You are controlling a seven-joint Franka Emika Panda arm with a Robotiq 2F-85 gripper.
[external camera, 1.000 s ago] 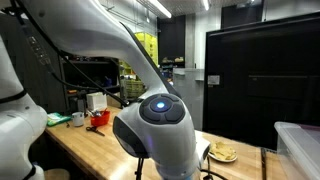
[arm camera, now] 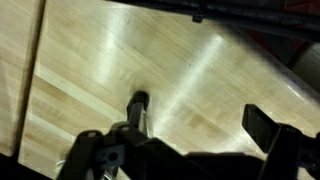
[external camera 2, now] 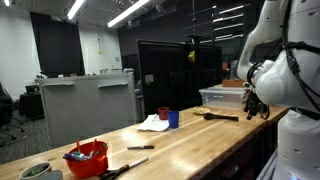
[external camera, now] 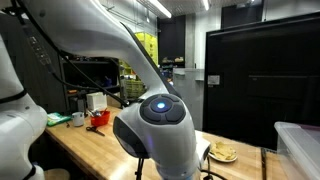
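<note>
My gripper is open over the pale wooden table (arm camera: 190,55) in the wrist view, its dark fingers wide apart and nothing between them. A slim tool with a black handle (arm camera: 138,103) lies on the wood close to the left finger, its lower end partly hidden by the gripper. In exterior view 2 the gripper (external camera 2: 266,111) hangs at the right, near the table's edge. The arm blocks the gripper in exterior view 1, where a plate of yellowish pieces (external camera: 223,152) rests on the table behind it.
A red container (external camera 2: 86,160) with tools, a black-handled knife (external camera 2: 124,168) and a marker (external camera 2: 141,147) occupy the near left. Farther back are a white cloth (external camera 2: 153,123), a blue cup (external camera 2: 173,119) and a red mug (external camera 2: 163,112). A clear bin (external camera: 300,147) stands at the right.
</note>
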